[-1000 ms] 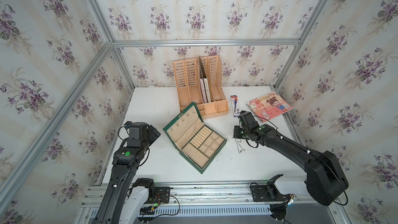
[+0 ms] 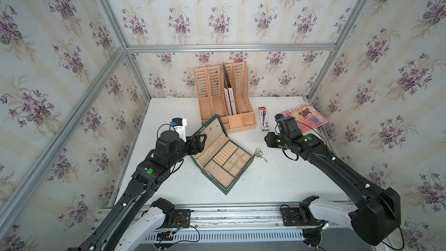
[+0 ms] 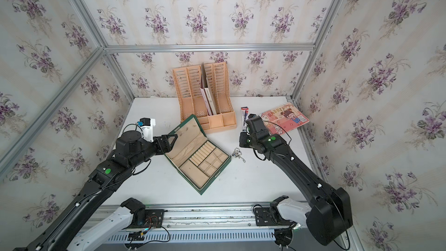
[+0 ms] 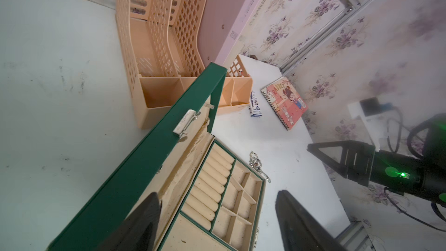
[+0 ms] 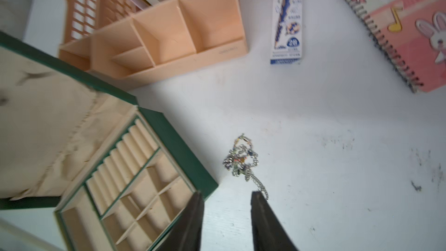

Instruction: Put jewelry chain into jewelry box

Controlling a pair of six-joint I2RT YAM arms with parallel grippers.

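The silver jewelry chain lies bunched on the white table just right of the box, a short tail trailing toward the front. The green jewelry box stands with its lid up; its beige compartments look empty. My left gripper is open above the lid side of the box, its fingers wide apart with nothing between. My right gripper hovers above the table, behind and to the right of the chain. In the right wrist view its fingers stand apart, empty, with the chain beyond their tips.
A peach organizer holding folders stands behind the box. A pencil box and a pink spiral notebook lie at the back right, the notebook partly behind my right arm. Table to the right and in front of the chain is clear.
My left gripper has swung right, over the box's lid. The right gripper has moved up, off the chain. The chain, earlier stretched below that gripper, now lies bunched closer to the box.
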